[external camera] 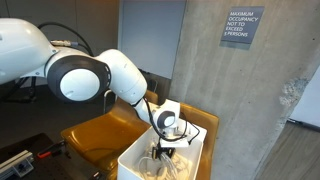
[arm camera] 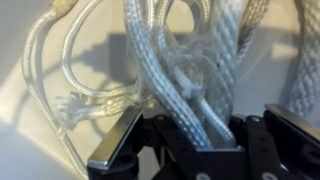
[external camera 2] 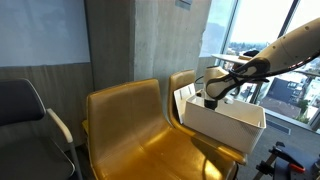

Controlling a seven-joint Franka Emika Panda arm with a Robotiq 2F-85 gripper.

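Observation:
White braided rope [arm camera: 148, 50] fills much of the wrist view, in several loops with frayed ends. It lies in a white box [external camera: 132, 172], where only part of it shows in exterior view 1. My gripper is shut, low in the wrist view, with strands running down to its dark fingers [arm camera: 118, 138]. Whether a strand is pinched between them is hard to tell. From outside, the gripper [external camera: 170, 148] points down inside the box. The box wall [external camera 2: 228, 128] hides part of what is below in exterior view 2.
A tan chair [external camera 2: 125, 120] stands close to the box, and its seat fills the foreground of exterior view 2. Behind the box rises a grey concrete wall [external camera: 250, 90]. A dark chair [external camera 2: 30, 125] is at far left. Windows [external camera 2: 285, 50] are at right.

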